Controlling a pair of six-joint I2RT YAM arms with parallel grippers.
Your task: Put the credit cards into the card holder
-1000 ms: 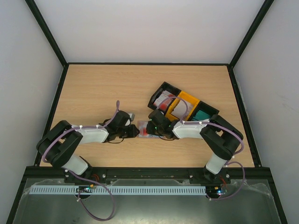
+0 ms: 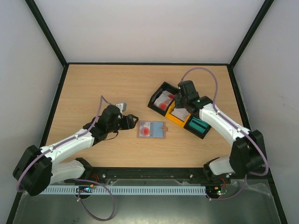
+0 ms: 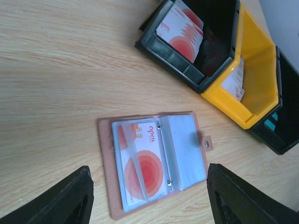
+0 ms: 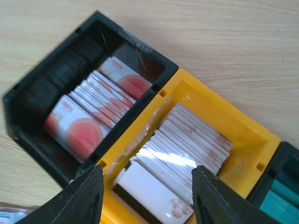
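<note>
Spread open on the table lies the card holder (image 3: 106, 163), with a pink-rimmed back and clear sleeves; a red-and-white card (image 3: 148, 175) sits in its left sleeve, and the right side looks plain blue. My left gripper stands open just left of the holder, nothing between its fingers. My right gripper is open above the yellow bin (image 4: 261, 140), which holds several white cards (image 4: 180, 147). Red-and-white cards (image 4: 86, 135) stand in the black bin (image 4: 161, 70) beside it, and green cards (image 4: 280, 205) in the other black bin (image 2: 202, 134).
The three bins stand joined in a slanted row at the right of the table. The bare tabletop (image 2: 107, 84) is clear at the back left and along the front.
My right gripper has moved from over the card holder up and right to the bins. My left arm has drawn back slightly to the left. The holder now shows uncovered.
</note>
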